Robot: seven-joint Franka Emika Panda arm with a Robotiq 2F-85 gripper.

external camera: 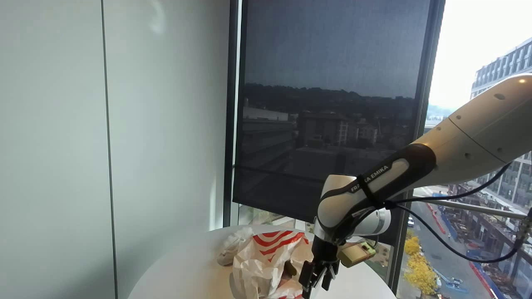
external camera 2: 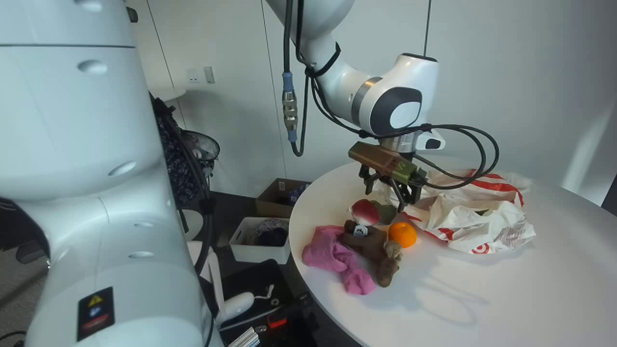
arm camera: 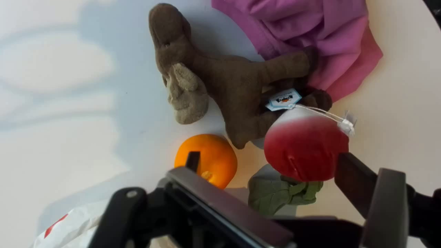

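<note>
My gripper stands open, with nothing held between its fingers. In the wrist view, a red and white radish-like toy (arm camera: pixel 308 146) with green cloth leaves (arm camera: pixel 285 192) lies partly between the fingers, near the right finger. An orange fruit (arm camera: pixel 213 155) shows beside the left finger, which covers part of it. Just beyond lies a brown plush animal (arm camera: pixel 237 84) with a paper tag, touching a pink cloth (arm camera: pixel 318 29). In exterior view 2, the gripper (external camera 2: pixel 384 191) hangs above the radish-like toy (external camera 2: pixel 364 212), close to the bag.
A crumpled white and red plastic bag (external camera 2: pixel 474 214) lies on the round white table (external camera 2: pixel 520 300), beside the gripper. The table's front right is clear. Off its left edge, a white bin (external camera 2: pixel 260 246) and a cardboard box (external camera 2: pixel 277 198) stand on the floor.
</note>
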